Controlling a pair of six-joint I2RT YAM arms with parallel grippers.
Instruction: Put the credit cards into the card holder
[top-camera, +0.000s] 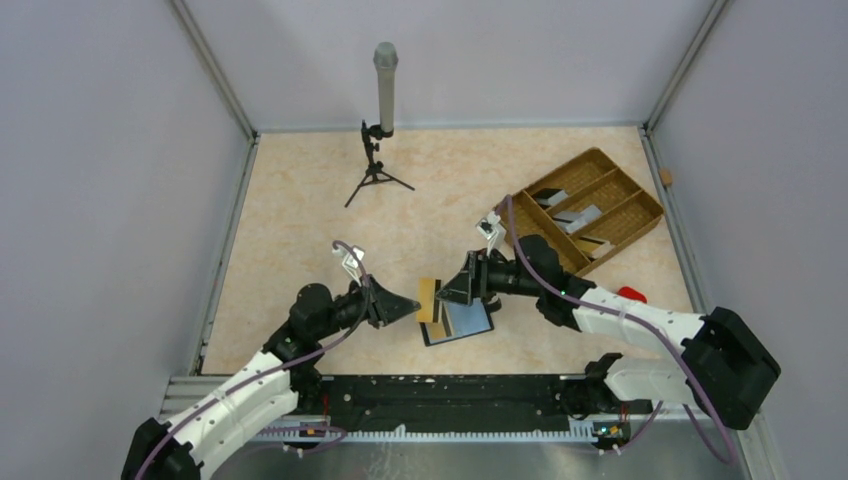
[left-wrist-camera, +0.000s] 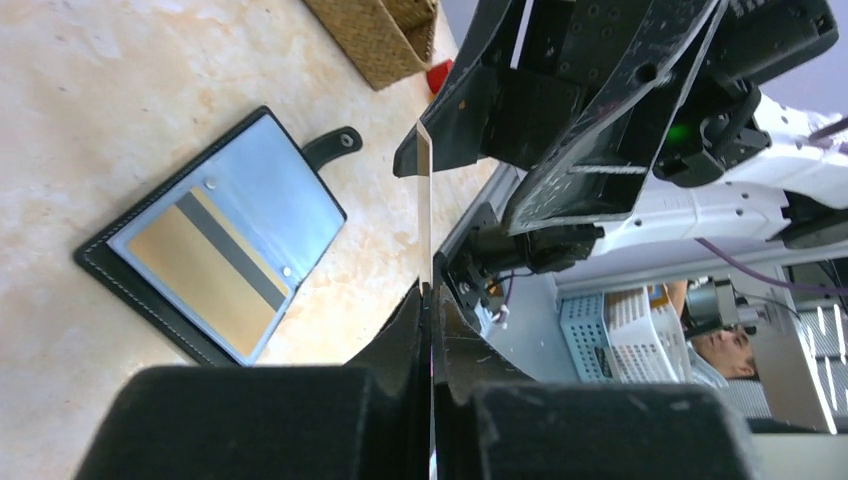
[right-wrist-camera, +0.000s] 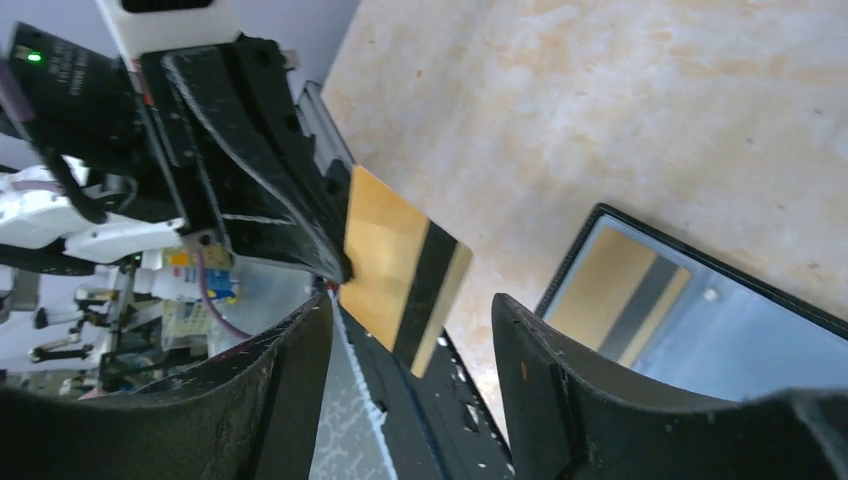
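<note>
A gold card with a black stripe (right-wrist-camera: 385, 255) is pinched in my left gripper (top-camera: 417, 305), whose fingers are shut on it. The left wrist view shows this card (left-wrist-camera: 424, 200) edge-on, standing up from the fingertips. Facing it, my right gripper (top-camera: 442, 297) is open, close to the card's striped end; whether that end is between the fingers I cannot tell. Flat on the table below lies the black card holder (left-wrist-camera: 140, 298), with a grey-striped gold card (left-wrist-camera: 200, 258) in its clear pocket. The holder's strap (left-wrist-camera: 332, 147) is unfastened and sticks outward.
A brown divided basket (top-camera: 520, 222) at the back right holds several cards (top-camera: 577, 220). A microphone on a small tripod (top-camera: 373, 170) stands at the back. A red object (top-camera: 631, 294) lies beside the right arm. The table's left side is clear.
</note>
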